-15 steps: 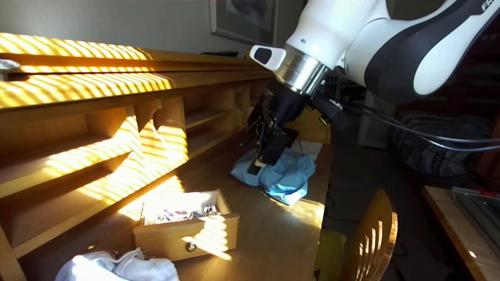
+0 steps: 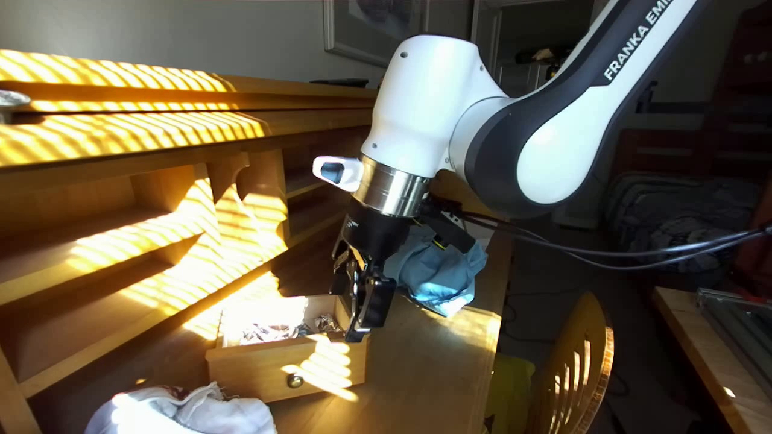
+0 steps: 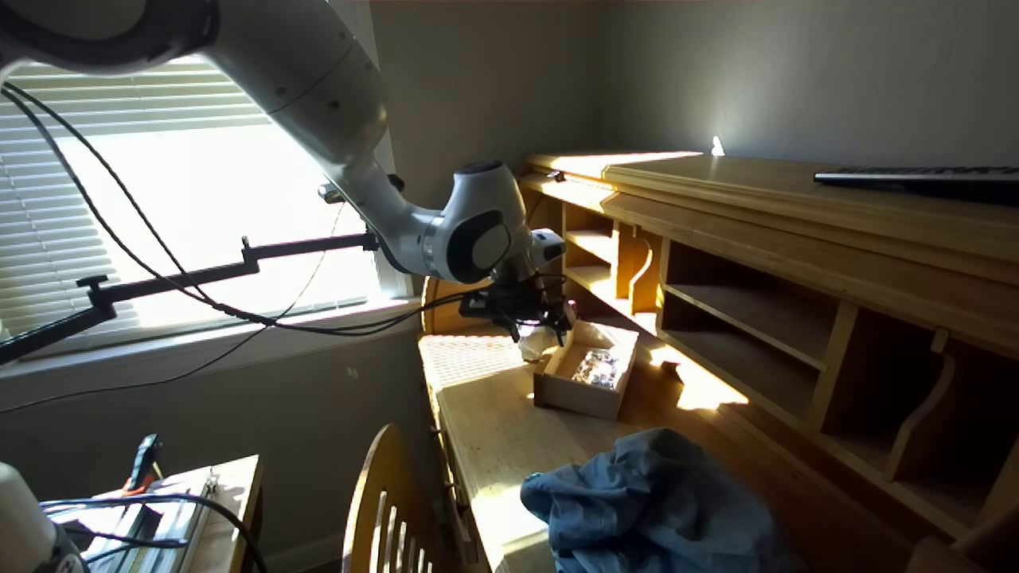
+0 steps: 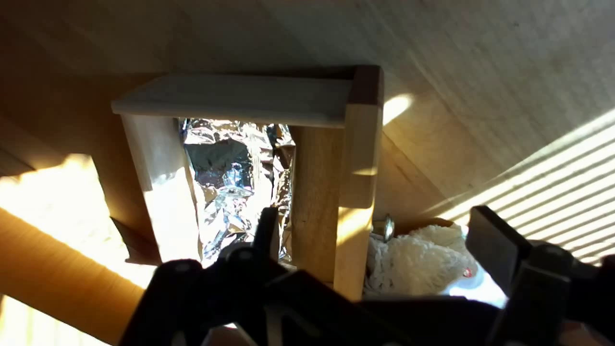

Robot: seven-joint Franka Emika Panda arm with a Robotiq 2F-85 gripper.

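A small wooden drawer box (image 2: 289,372) with a round knob sits on the desk, crumpled shiny foil packets (image 4: 230,196) lying inside it. Beside the drawer's knob side is a bunched white cloth (image 4: 412,262), also visible as white cloth (image 2: 181,412) at the lower left of exterior view 1. My gripper is open, with its fingers wide apart above the drawer's front wall. One finger appears over the foil and the other past the white cloth. In exterior view 1 the gripper (image 2: 365,325) hangs by the drawer's right end. Nothing shows held between the fingers.
A blue cloth (image 3: 659,506) lies heaped on the desk. Wooden shelving (image 2: 145,275) runs along the desk's back. A chair (image 2: 579,361) stands at the front edge. Bare desk (image 2: 420,369) lies right of the drawer in exterior view 1.
In exterior view 1 my arm has swung left and down, bringing the gripper from in front of the blue cloth to the drawer. The drawer and cloths have stayed put.
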